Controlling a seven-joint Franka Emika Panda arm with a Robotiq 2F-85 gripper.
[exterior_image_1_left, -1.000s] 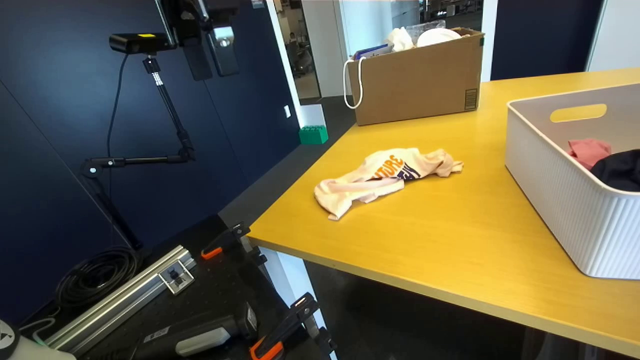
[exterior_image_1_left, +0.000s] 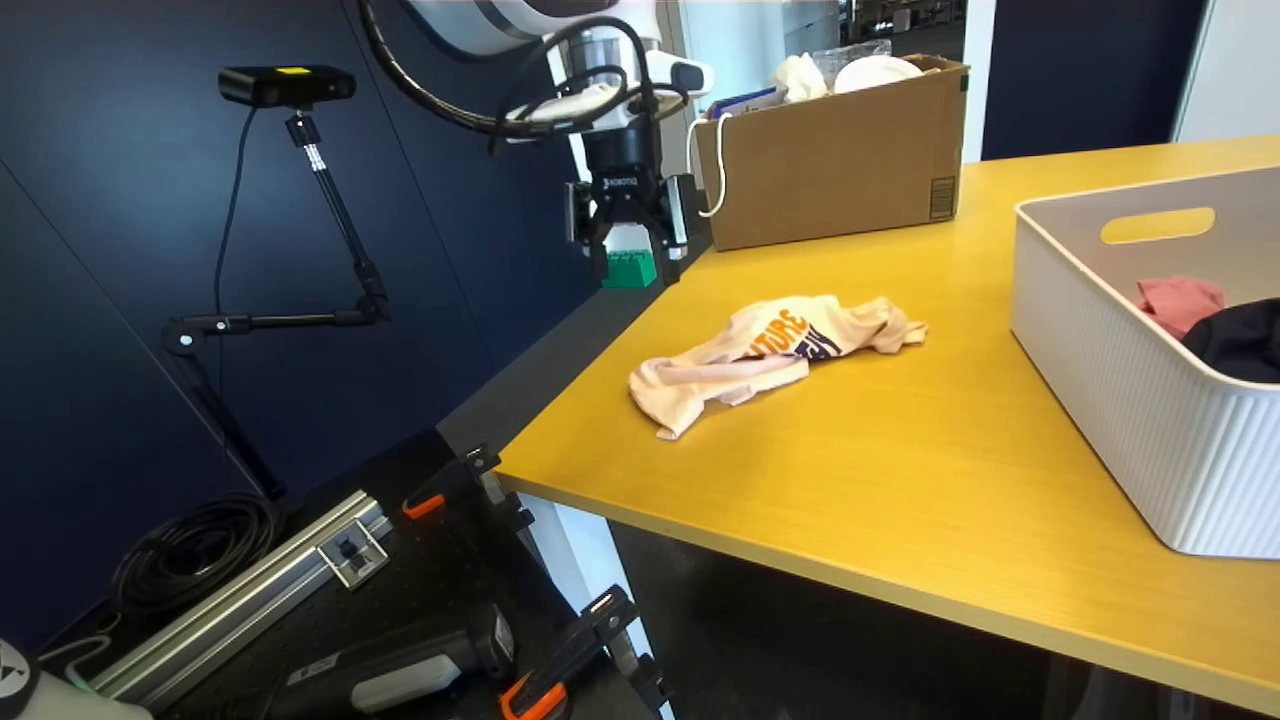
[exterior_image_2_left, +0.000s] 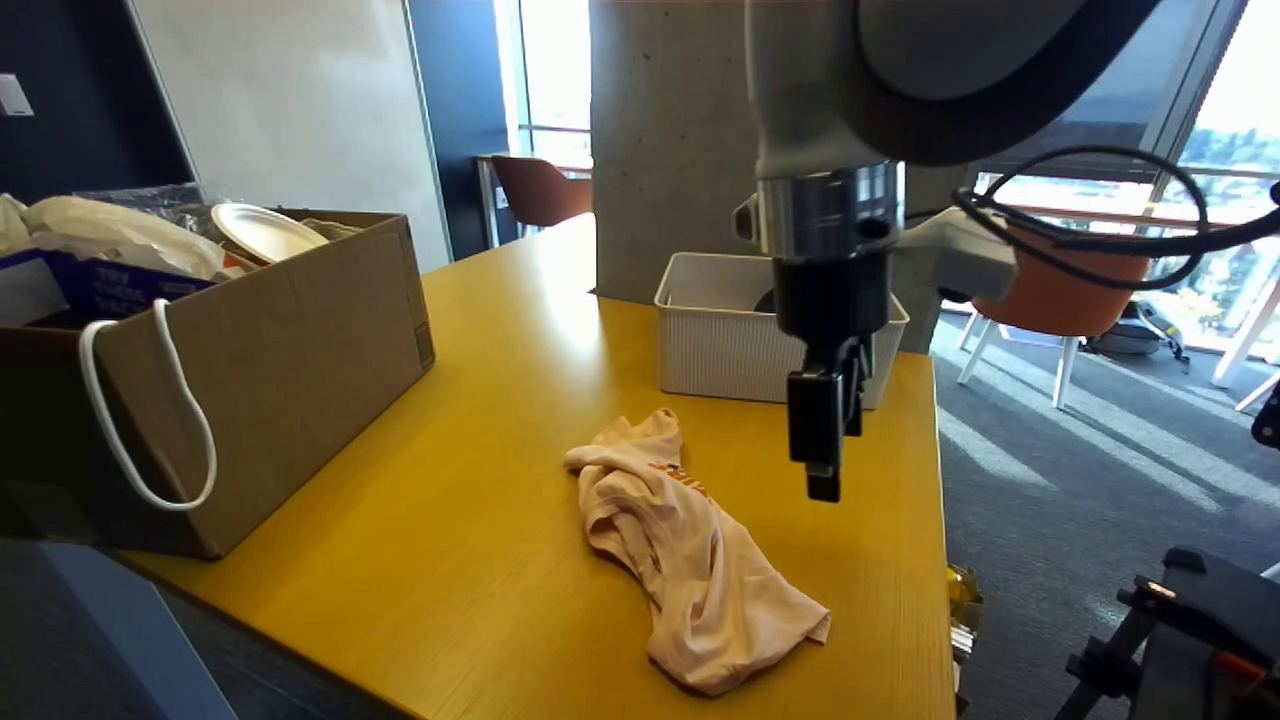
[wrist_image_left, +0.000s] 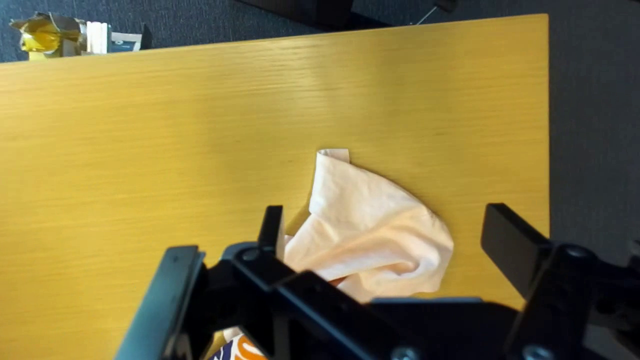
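A crumpled pale peach shirt (exterior_image_1_left: 768, 348) with orange and navy lettering lies on the yellow table (exterior_image_1_left: 912, 468). Above the table, apart from the cloth, hangs my open gripper (exterior_image_1_left: 636, 270), pointing down. In exterior view 2 the gripper (exterior_image_2_left: 824, 480) appears edge-on, with the shirt (exterior_image_2_left: 702, 564) lower and to its left. From the wrist, part of the shirt (wrist_image_left: 366, 228) shows between and beyond the spread fingers; the gripper body hides much of the rest, though a bit of lettering peeks out at the bottom.
A white ribbed bin (exterior_image_1_left: 1104, 360) holding pink and dark cloths stands on the table. A full cardboard box (exterior_image_1_left: 840, 162) with a white rope handle is at another edge. Clamps (exterior_image_1_left: 600, 648) grip a surface below. Bare tabletop surrounds the shirt.
In exterior view 1 my gripper has come from the upper left to the right and down, now nearer the shirt. The shirt, box and bin have stayed where they were.
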